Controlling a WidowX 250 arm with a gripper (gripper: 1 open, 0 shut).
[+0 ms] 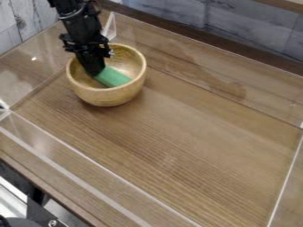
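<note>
A yellow bowl (119, 97) sits at the upper left of the wooden table, with a green block (112, 77) lying inside it. The black gripper (92, 64) reaches down from the top left into the bowl's left part, just beside the block's upper-left end. Its fingertips look close together; whether anything is between them is hard to see.
The table is bare to the right and in front of the bowl. White lines run across it at the left and right sides of the view, with black, white and metal equipment at the lower left.
</note>
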